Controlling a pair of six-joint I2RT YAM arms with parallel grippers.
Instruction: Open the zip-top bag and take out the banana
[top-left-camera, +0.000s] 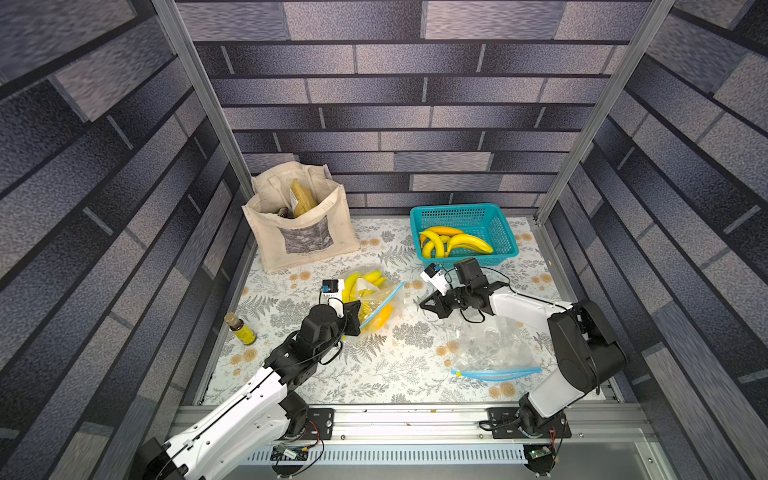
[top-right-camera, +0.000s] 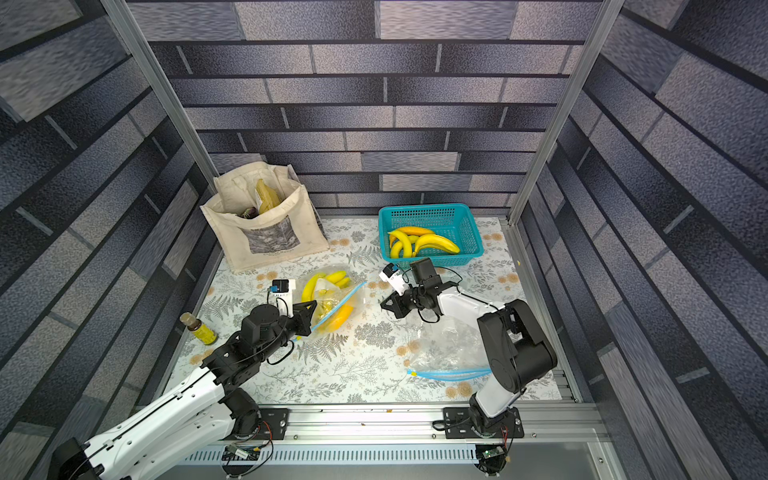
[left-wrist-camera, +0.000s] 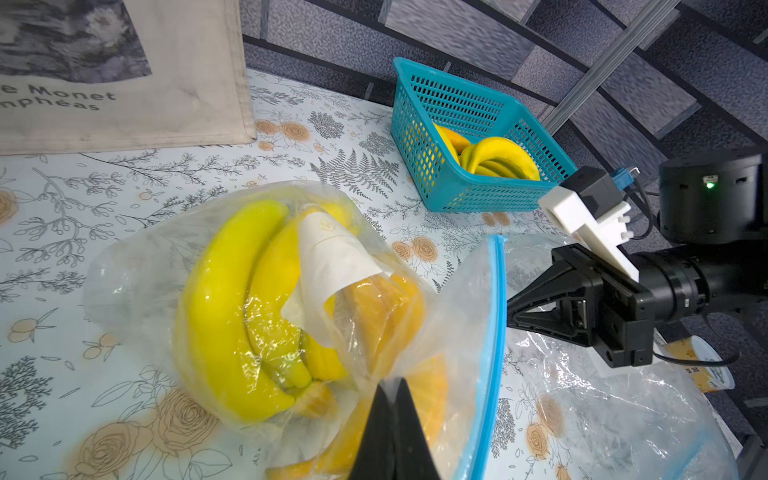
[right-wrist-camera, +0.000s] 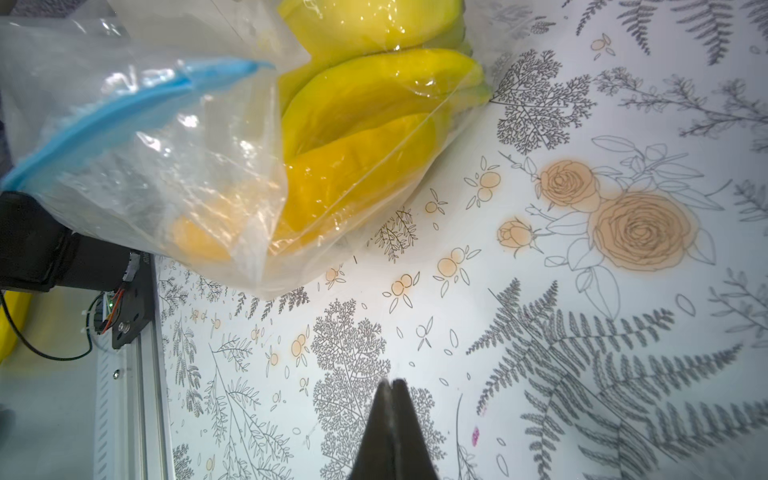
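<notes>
A clear zip bag (left-wrist-camera: 136, 280) with a blue zip strip (left-wrist-camera: 494, 344) lies in the table's left-middle. Inside it are yellow bananas (left-wrist-camera: 228, 312) with a white paper band round some. My left gripper is shut on the bag's film, near the zip end; its grip is partly hard to make out. Right of the bag stands my right gripper, its fingertips together with bare tablecloth below them and nothing between. In the right wrist view the zip strip and bananas (right-wrist-camera: 344, 176) are up and left, apart from those fingers.
A teal basket (top-left-camera: 504, 232) holding several bananas stands at the back right. A canvas tote (top-left-camera: 268, 240) is at back left, a small bottle (top-left-camera: 241, 329) at the left edge. A second clear bag with a blue strip (top-left-camera: 500, 373) lies flat under the right arm.
</notes>
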